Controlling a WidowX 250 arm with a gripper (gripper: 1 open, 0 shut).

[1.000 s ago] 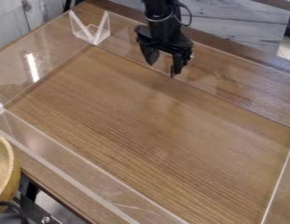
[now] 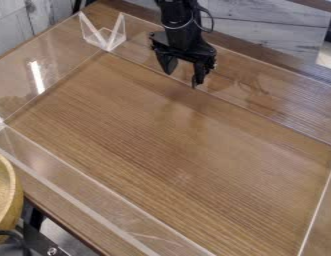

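Note:
My black gripper (image 2: 184,64) hangs at the far end of the wooden table (image 2: 168,160), its two fingers spread low over the tabletop with nothing seen between them. The arm rises behind it to the top edge of the view.
A clear plastic holder (image 2: 104,32) stands at the back left. A yellow bowl (image 2: 5,195) sits at the bottom left, off the table's edge. A pale marbled wall runs behind. The middle and right of the tabletop are bare.
The gripper and arm have shifted slightly and turned a little over the last second. The rest looks the same.

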